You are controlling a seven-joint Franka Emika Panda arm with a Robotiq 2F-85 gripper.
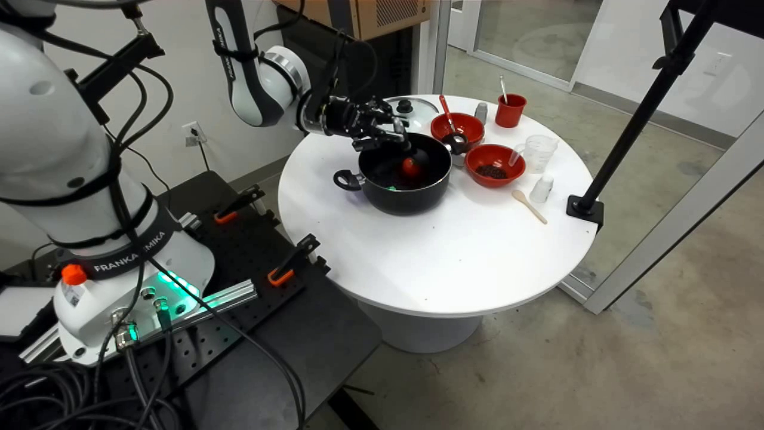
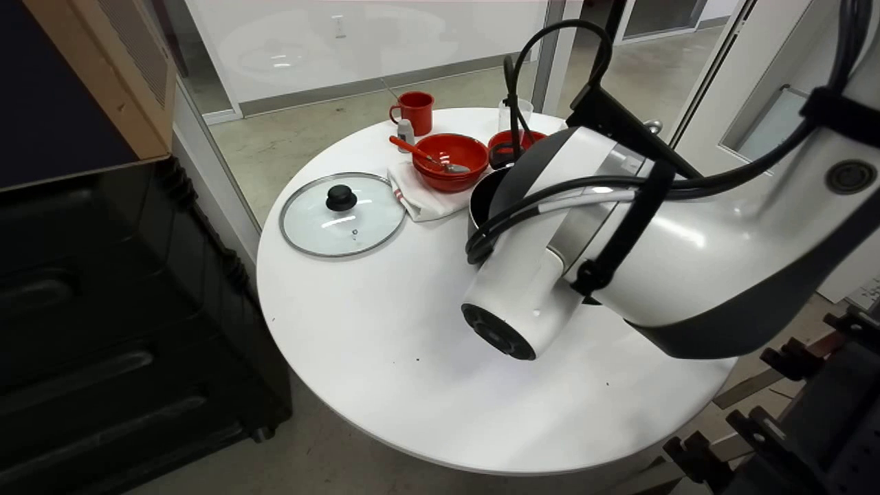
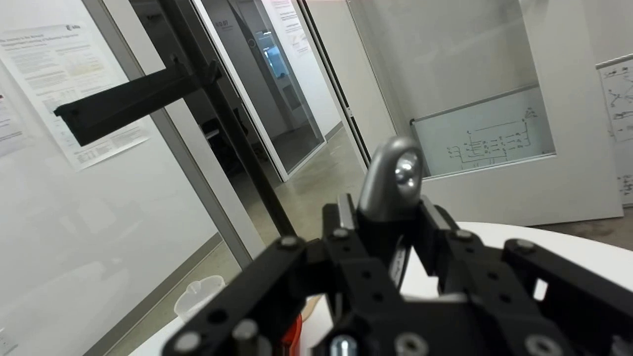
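Observation:
In the wrist view my gripper is shut on a utensil handle (image 3: 388,178), whose rounded grey end with a hole sticks up between the fingers. Seen from exterior view 1, the gripper (image 1: 390,132) hangs over the back rim of a black pot (image 1: 404,200). A dark rounded shape, which may be the utensil's head, shows inside the pot beside a red patch (image 1: 410,168). A small green bit (image 1: 391,189) lies in there too. What the utensil's lower end touches cannot be told. The arm hides most of the pot in exterior view 2.
Right of the pot stand a red bowl with a spoon (image 1: 469,124), a red bowl of dark bits (image 1: 490,179), a measuring cup (image 1: 538,151), a shaker (image 1: 542,189) and a wooden spoon (image 1: 530,206). A glass lid (image 2: 317,223) lies behind. The table's front is clear.

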